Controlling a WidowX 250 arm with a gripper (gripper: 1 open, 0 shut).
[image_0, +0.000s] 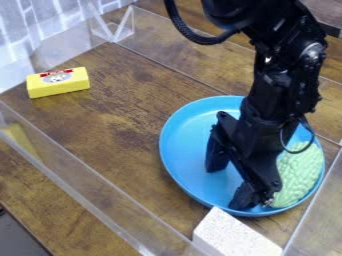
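Observation:
My black gripper (235, 172) is down inside a blue plate (187, 135), with its fingertips low over the plate's bottom. A pale green textured object (301, 172) lies in the right part of the plate, partly hidden behind the gripper. Whether the fingers are open or shut, and whether anything is between them, I cannot tell in this view.
A yellow block (58, 86) lies at the upper left on the wooden surface (114, 100). A white block (234, 236) sits just below the plate. Clear plastic walls border the left and lower edges. The wood left of the plate is clear.

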